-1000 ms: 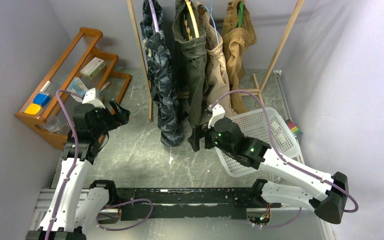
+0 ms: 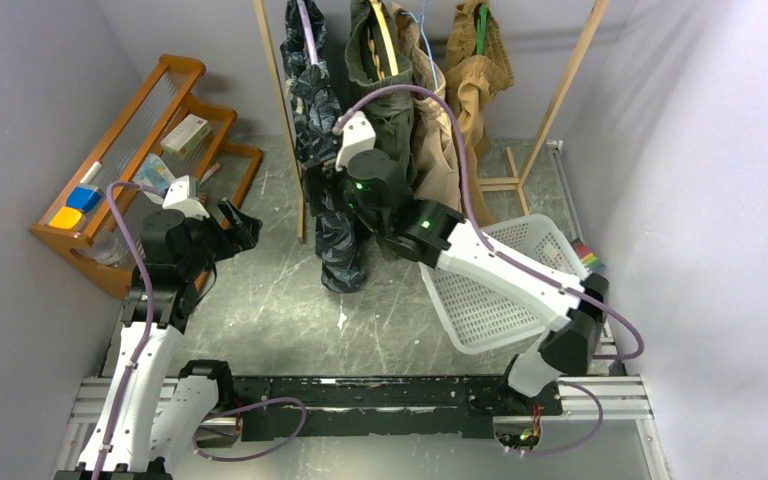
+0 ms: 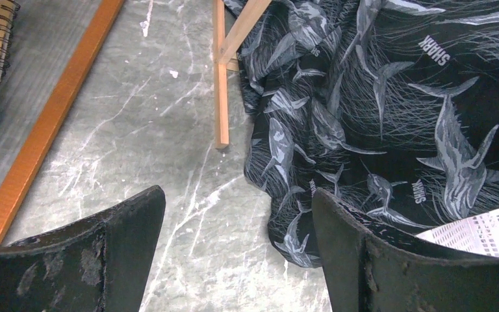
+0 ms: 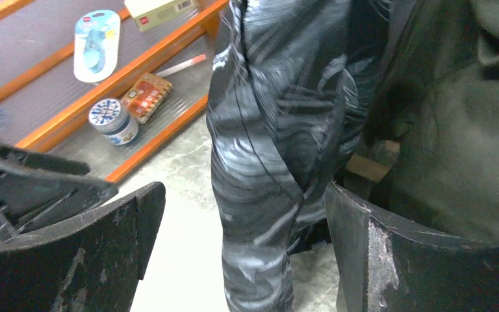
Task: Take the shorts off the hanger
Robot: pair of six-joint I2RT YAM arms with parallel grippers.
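Black patterned shorts (image 2: 313,110) hang from a light purple hanger (image 2: 308,30) at the left end of the rack. My right gripper (image 2: 320,185) is at their middle; in the right wrist view the shorts (image 4: 260,162) run between its spread fingers, which are not closed on the cloth. My left gripper (image 2: 243,222) stands open to the left of the shorts, nothing between its fingers. The left wrist view shows the patterned shorts (image 3: 390,110) ahead and to the right of that gripper.
Olive trousers (image 2: 385,100), beige trousers (image 2: 435,150) and brown trousers (image 2: 475,90) hang to the right. A white basket (image 2: 470,335) sits on the floor below the right arm. At the left stands a wooden shelf (image 2: 245,165) with small items. Floor between is clear.
My right gripper has moved left and toward the rack, from in front of the trousers to the patterned shorts. The left arm has barely moved.
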